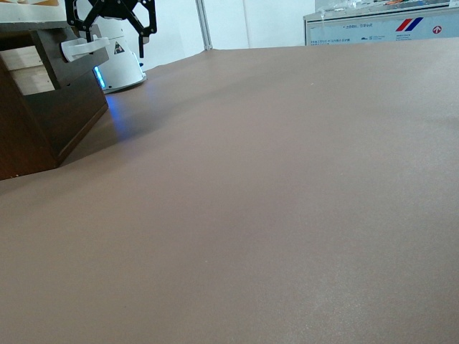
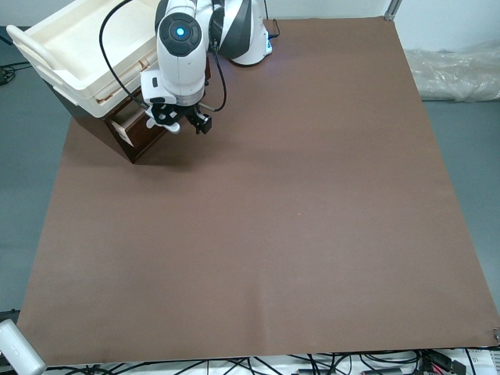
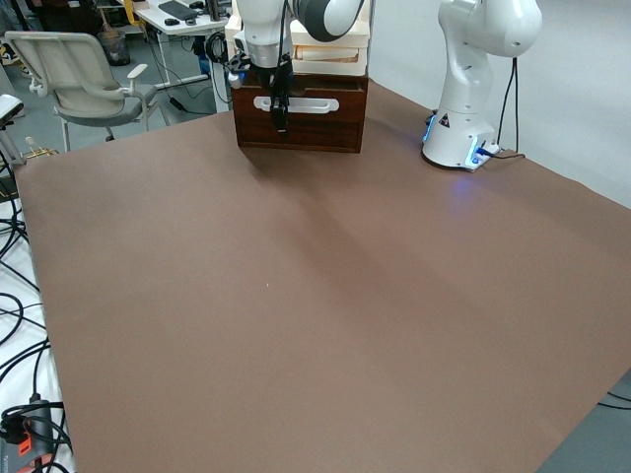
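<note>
My gripper hangs from the white arm at the back left, just in front of a dark wooden drawer box with a white handle on its drawer. In the top view the black gripper shows near the box's upper edge, its fingers pointing down and apart, the drawer's white handle between them. A white plastic bin sits on the box.
The brown table top is bare across the middle and front. Cables and devices lie along one edge. A white cylindrical part shows at the lower left of the left view. A wall stands behind.
</note>
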